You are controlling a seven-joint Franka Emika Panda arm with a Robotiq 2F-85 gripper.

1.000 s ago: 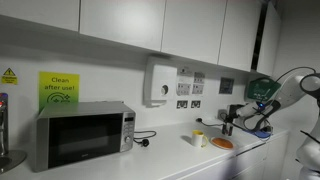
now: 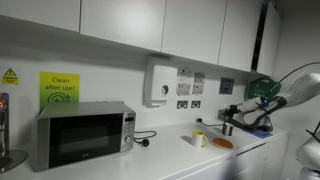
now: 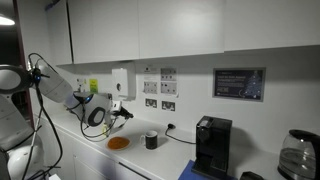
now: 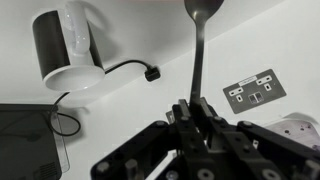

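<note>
A dark metal spoon (image 4: 198, 55) is held by its handle in my gripper, which is shut on it. In the wrist view the spoon's bowl points away from the fingers, to the top edge. A black and white mug (image 4: 66, 48) stands left of the spoon and apart from it. From the second exterior view, my gripper (image 3: 122, 111) hangs above the counter near the orange plate (image 3: 118, 143), with the dark mug (image 3: 151, 140) to its right. A yellow mug (image 2: 198, 138) sits beside the plate in the first exterior view.
A black cable with a plug (image 4: 152, 73) lies near the mug. Wall sockets (image 4: 254, 91) are close by. A coffee machine (image 3: 212, 148) and a glass jug (image 3: 299, 153) stand at the right of the second exterior view; a microwave (image 2: 85, 135) is farther along the counter.
The arm has shifted slightly, with its gripper a little higher in the first exterior view. The mugs and the plate have stayed in place.
</note>
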